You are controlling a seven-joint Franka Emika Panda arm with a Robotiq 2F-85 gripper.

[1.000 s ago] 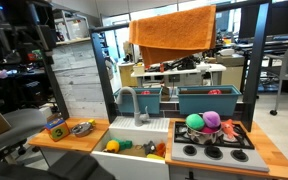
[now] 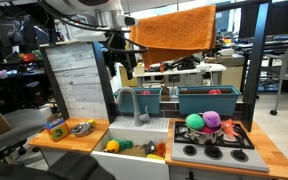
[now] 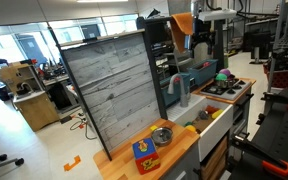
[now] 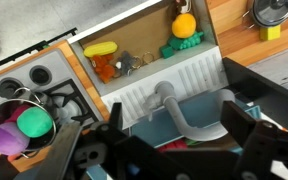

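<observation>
My gripper (image 2: 123, 62) hangs high above the sink area, just left of the orange towel (image 2: 174, 35) draped over the dark top bar. In the wrist view the open gripper has its dark fingers wide apart, with nothing held between them. Below it are the grey faucet (image 4: 174, 112) and the white sink (image 4: 209, 74). Inside the sink lie a yellow toy (image 4: 101, 48), an orange one (image 4: 184, 25) and a green one (image 4: 181, 45). The towel is out of the wrist view.
Right of the sink, a stove (image 2: 216, 151) carries a pot (image 2: 211, 129) with green and purple round items. Blue bins (image 2: 207, 101) stand behind. A silver pan (image 2: 81, 128) and a box (image 2: 57, 129) sit on the left wooden counter. Dark posts and the top bar frame the space.
In exterior view 1 the arm has swung right from the far left, bringing the gripper over the sink and near the towel's left edge. The towel and counter objects look unmoved.
</observation>
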